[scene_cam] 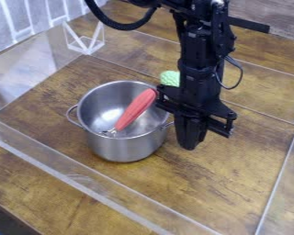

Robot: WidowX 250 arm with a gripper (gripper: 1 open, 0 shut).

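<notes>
A steel pot [107,138] with side handles holds a red-handled utensil [135,110], which leans across its inside. My black gripper [186,133] points down just right of the pot, low over the wooden table [223,193], shut with nothing visible between its fingers. A light green object [169,79] lies behind the gripper, partly hidden by it.
A white frame-like object [84,41] stands at the back left. Clear panels border the table at the left and right. The front and right of the table are mostly free.
</notes>
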